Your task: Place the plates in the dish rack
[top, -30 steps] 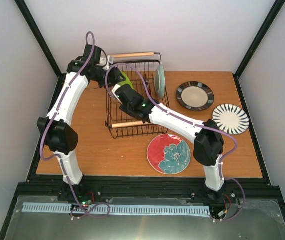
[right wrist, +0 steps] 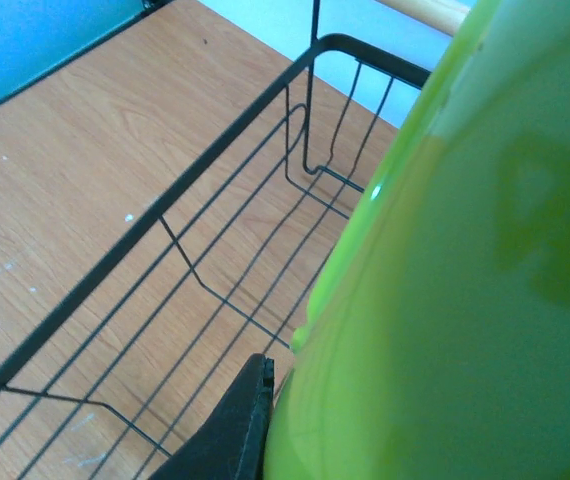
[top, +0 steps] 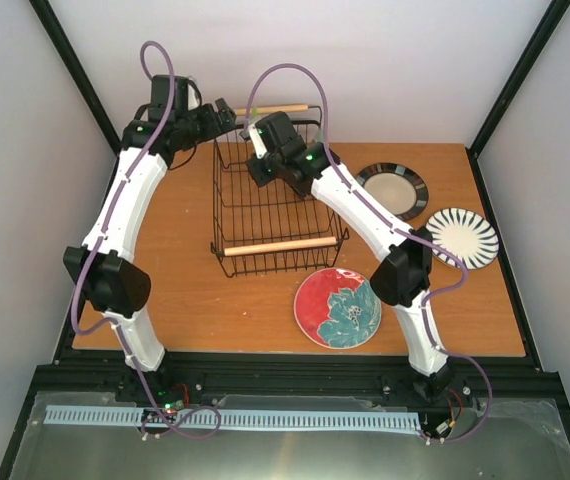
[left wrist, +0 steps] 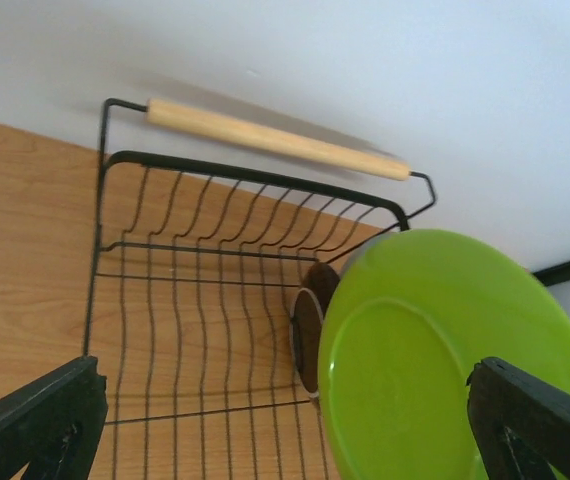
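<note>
A bright green plate (left wrist: 415, 340) (right wrist: 465, 300) is held tilted over the right part of the wire dish rack (top: 283, 205); the right gripper (top: 253, 153) is shut on it. The plate hides most of that grip in the right wrist view, where one dark finger (right wrist: 240, 420) shows at its lower edge. At the rack's back left corner, my left gripper (top: 229, 113) stands open, its fingers wide apart in the left wrist view. Lying flat on the table are a red plate with a teal flower (top: 338, 308), a dark-rimmed plate (top: 392, 192) and a white striped plate (top: 462, 238).
Small brown discs (left wrist: 307, 335) stand in the rack beside the green plate. Wooden handles (top: 280, 246) cross the rack's front and back. Its left part is empty, and the table left of it is bare. The back wall is close behind.
My right gripper has moved back and to the right over the rack with the green plate. The left gripper has moved back, away from the plate, and its fingers now stand apart.
</note>
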